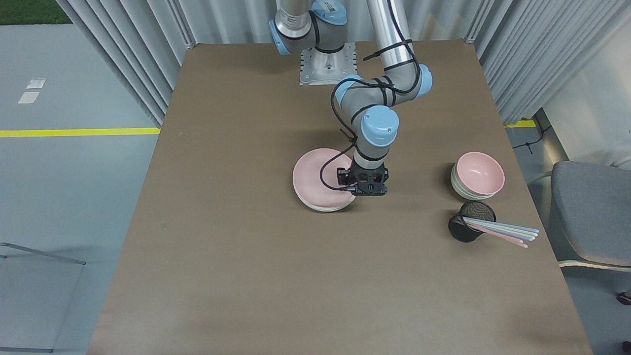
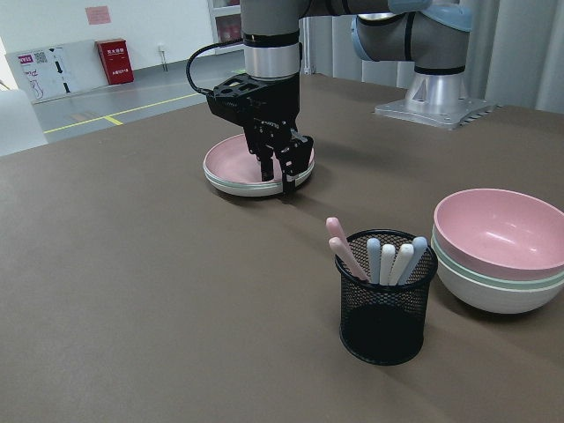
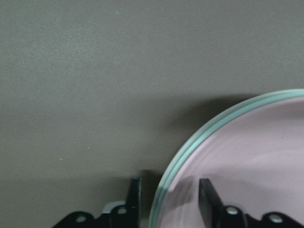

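Observation:
A stack of plates (image 1: pixel 316 177), pink on top with pale green and white beneath, lies on the table under my gripper (image 2: pixel 277 176). In the wrist view my gripper stands open, its fingers straddling the rim of the plates (image 3: pixel 251 142): one finger (image 3: pixel 134 194) outside over the table, the other (image 3: pixel 209 199) over the pink surface. Whether either touches the plates I cannot tell.
To the right stand stacked bowls (image 1: pixel 479 172), pink on top, and a black mesh cup (image 1: pixel 464 228) with pastel chopsticks (image 2: pixel 397 260). A chair is beside the table's right edge. The front and left of the table (image 1: pixel 266 284) are clear.

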